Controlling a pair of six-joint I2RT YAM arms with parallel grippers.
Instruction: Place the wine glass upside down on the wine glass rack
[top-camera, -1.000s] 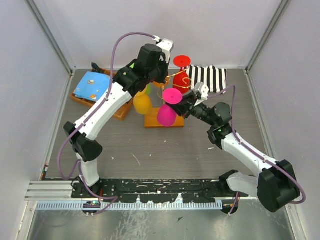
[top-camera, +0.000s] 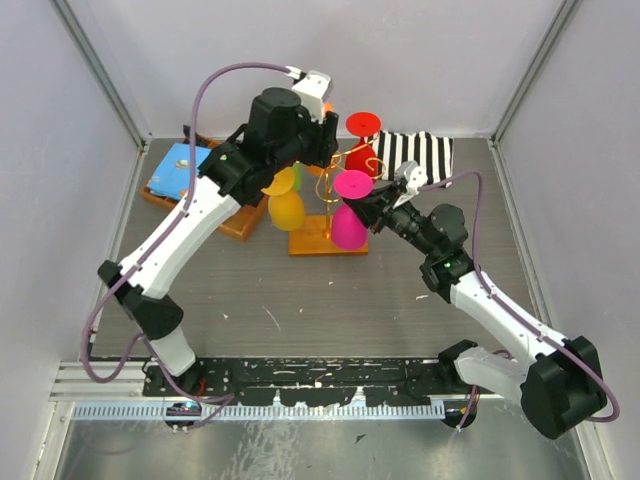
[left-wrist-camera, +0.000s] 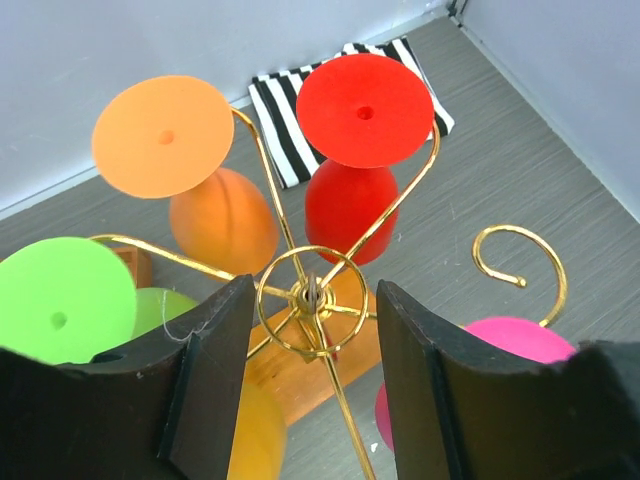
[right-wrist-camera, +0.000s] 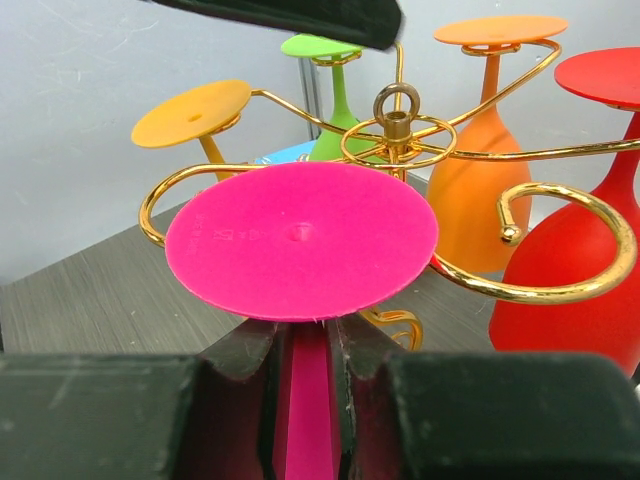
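Observation:
The pink wine glass (top-camera: 349, 231) hangs upside down, its round foot (right-wrist-camera: 300, 240) on top. My right gripper is shut on its stem (right-wrist-camera: 308, 410), just below the foot. Beside that foot, a curled gold hook (left-wrist-camera: 555, 275) of the rack shows empty in the left wrist view. Over the rack centre my left gripper is open; the rack's small top ring (left-wrist-camera: 268, 318) appears between its spread fingers. The gold rack has a wooden base (top-camera: 310, 242).
Other upside-down glasses hang around the rack: red (left-wrist-camera: 352, 208), orange (left-wrist-camera: 225, 220), green (left-wrist-camera: 70, 300) and yellow (top-camera: 287, 212). A striped cloth (top-camera: 425, 155) lies behind, and a wooden tray with a blue item (top-camera: 177, 172) at the back left. The front table is clear.
The pink glass, in my right gripper, has shifted right and slightly back towards the rack's right side, hanging straighter. My left arm has swung left and its gripper has moved slightly.

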